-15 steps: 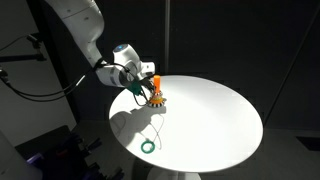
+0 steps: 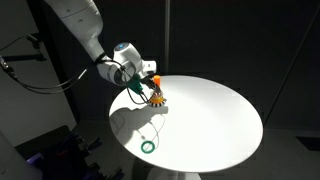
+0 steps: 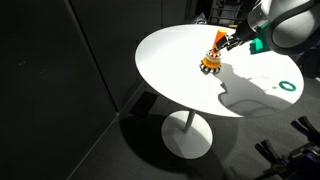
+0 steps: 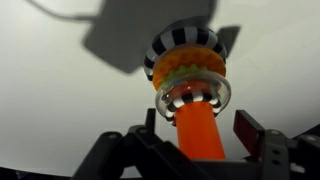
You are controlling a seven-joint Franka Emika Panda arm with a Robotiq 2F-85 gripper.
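A stacking-ring toy [image 4: 190,65] stands on the round white table, left of centre in exterior view 1. Its bright orange post [image 4: 200,135] rises above a black-and-white striped ring, an orange bumpy ring and a clear ring. In the wrist view my gripper has one finger on each side of the post, with gaps visible at both sides. The fingers are part open and grip nothing. From the other side, exterior view 2 shows the gripper [image 3: 230,42] close to the top of the toy [image 3: 211,61]. A green ring [image 2: 148,147] lies flat near the table's front edge.
The white table [image 2: 215,115] is bare to the right of the toy. Dark curtains or walls surround it. A cable [image 2: 40,92] loops beside the arm at the left.
My gripper has shifted slightly right, closer to the orange post, now overlapping its top in exterior view 1. The toy and the green ring stay in place.
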